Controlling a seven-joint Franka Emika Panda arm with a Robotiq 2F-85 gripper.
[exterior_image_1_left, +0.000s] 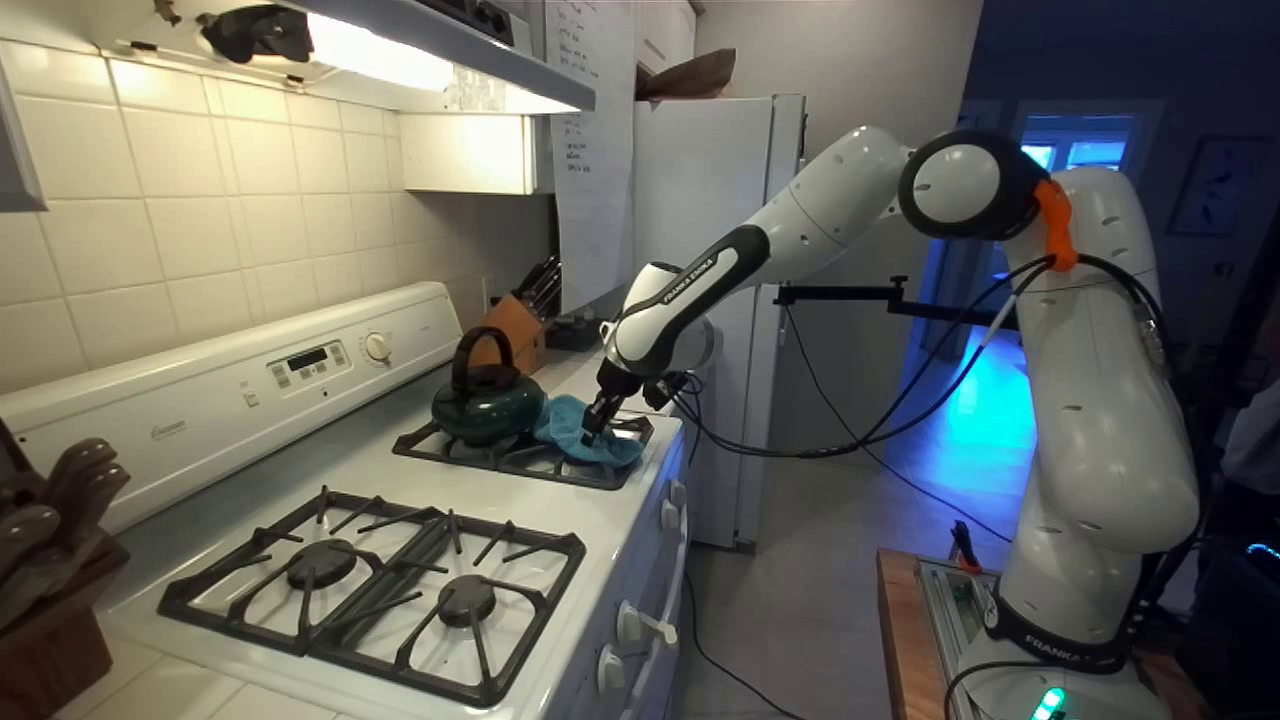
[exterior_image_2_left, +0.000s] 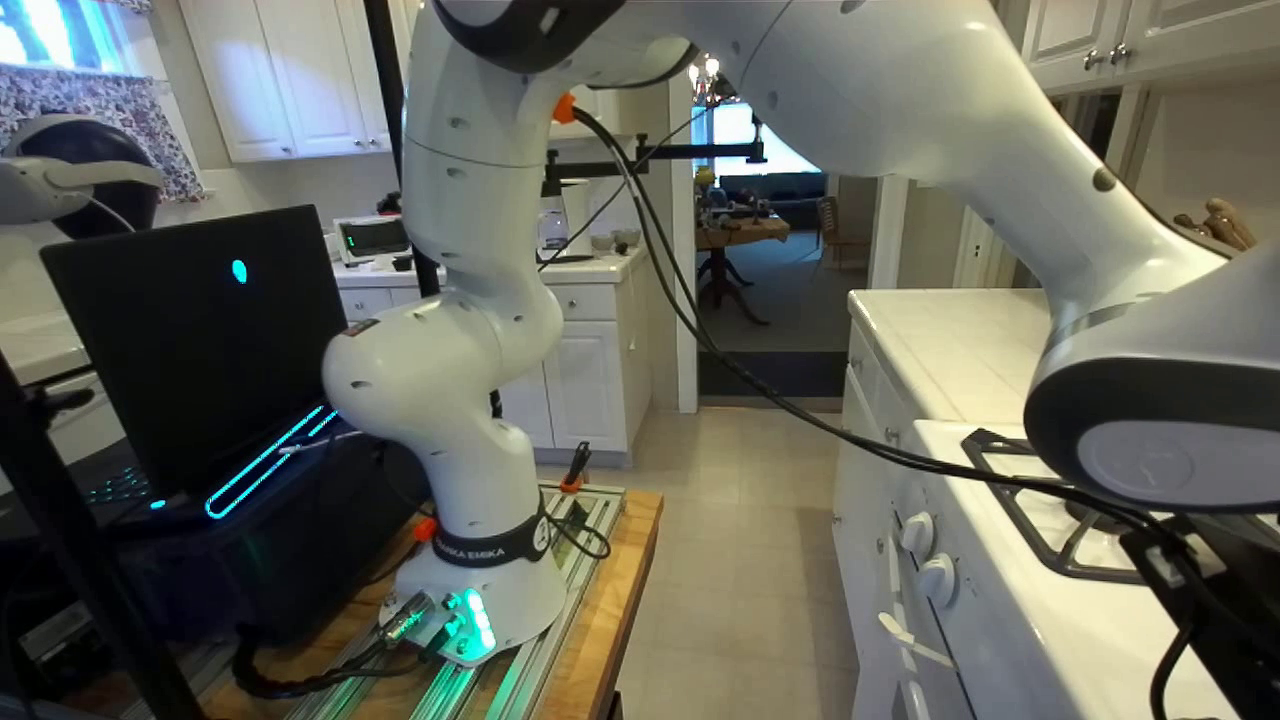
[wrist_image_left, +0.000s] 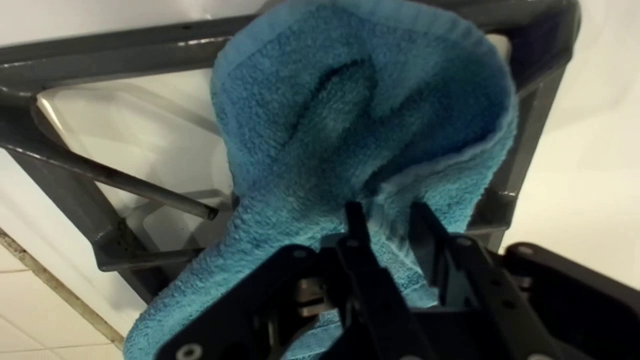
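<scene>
A blue terry towel (exterior_image_1_left: 584, 432) lies crumpled over the far burner grate of the stove, close beside a dark green kettle (exterior_image_1_left: 487, 406). My gripper (exterior_image_1_left: 591, 432) is down at the towel, its fingers pointing into the cloth. In the wrist view the blue towel (wrist_image_left: 288, 150) fills the middle, folded over on the right. The gripper stands part open there, a gap between its two fingertips with a ridge of cloth in or under it. Whether the pads touch the cloth cannot be told. Neither towel nor fingers show in exterior view 2.
The nearer double grate (exterior_image_1_left: 384, 588) is bare. A knife block (exterior_image_1_left: 513, 334) stands behind the kettle, and another knife block (exterior_image_1_left: 54, 552) is at the near left. Control knobs (exterior_image_1_left: 630, 623) line the stove's front. Black cables (exterior_image_1_left: 792, 452) hang from the arm.
</scene>
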